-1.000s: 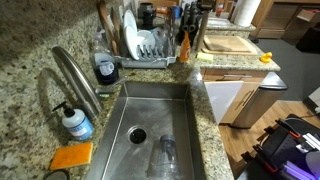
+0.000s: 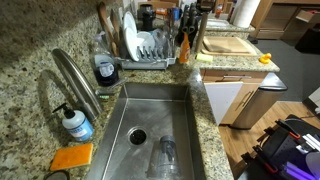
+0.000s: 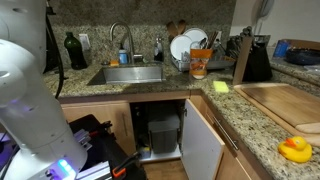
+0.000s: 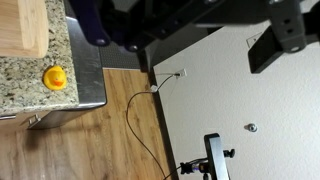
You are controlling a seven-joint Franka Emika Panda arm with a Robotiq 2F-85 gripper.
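Observation:
At the top of the wrist view my gripper shows its dark fingers [image 4: 283,42] set wide apart, with nothing visible between them. It looks open. Below it are a wooden floor and a pale wall, with a yellow rubber duck [image 4: 56,78] on the counter to the left. The duck [image 3: 295,149] sits near the counter's front edge, beside a wooden cutting board [image 3: 277,104]. A clear cup [image 2: 164,158] is in the steel sink [image 2: 125,109]. The gripper is not visible in either exterior view; only the white arm [image 3: 40,100] shows at the left.
An open cabinet door [image 3: 207,138] juts out beside a grey bin [image 3: 162,135]. A dish rack [image 2: 147,52] with plates stands behind the sink. Left of the sink are a soap bottle [image 2: 76,124] and an orange sponge [image 2: 72,157]. A yellow-green cloth or sponge [image 3: 221,86] lies on the counter.

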